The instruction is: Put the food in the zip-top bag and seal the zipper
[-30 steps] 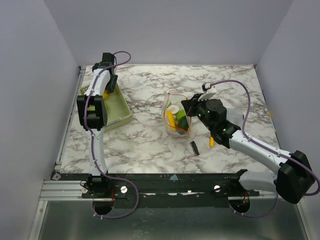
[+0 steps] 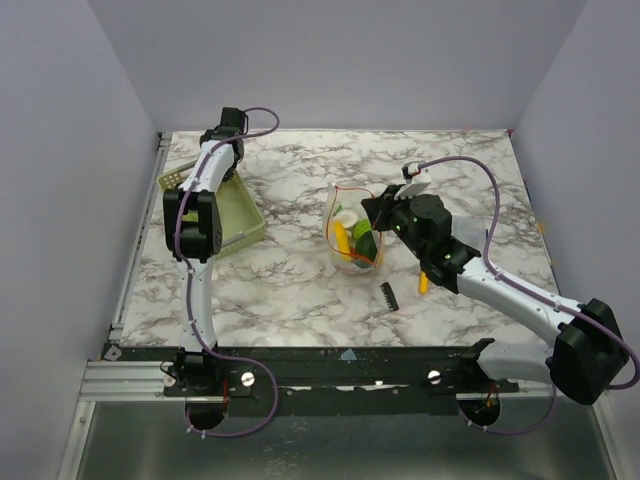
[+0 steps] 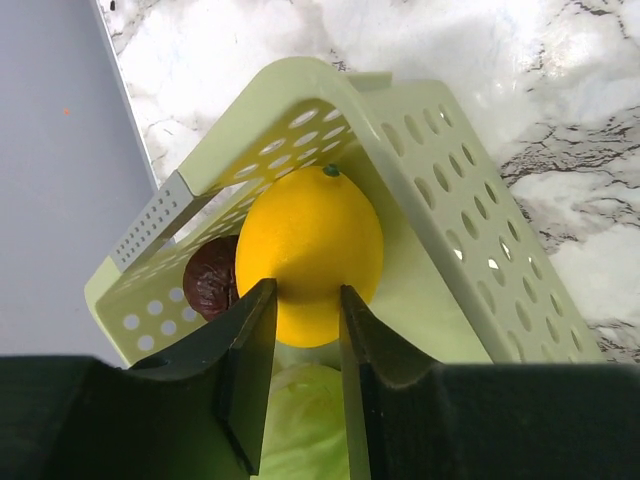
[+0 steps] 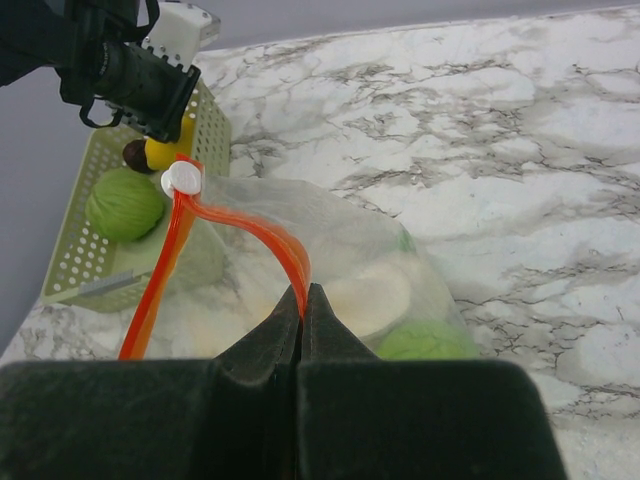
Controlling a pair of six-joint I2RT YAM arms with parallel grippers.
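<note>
My left gripper is over the green basket (image 2: 238, 225) at the left; its part-open fingers are at the near side of a yellow fruit (image 3: 310, 230), with a dark round item (image 3: 210, 275) and a pale green head (image 3: 305, 420) beside it. The clear zip bag (image 2: 340, 220) with orange zipper holds a yellow item (image 2: 341, 238), a dark green one (image 2: 365, 248) and lighter green food (image 4: 425, 343). My right gripper is shut at the bag's zipper edge on the right.
A black brush (image 2: 389, 296) and a yellow object (image 2: 423, 283) lie right of the bag. The marble table (image 2: 300, 160) is clear behind and in front of it.
My left gripper has shifted slightly to the right over the basket, covering more of the yellow fruit in the top view. The right arm and bag are essentially still.
</note>
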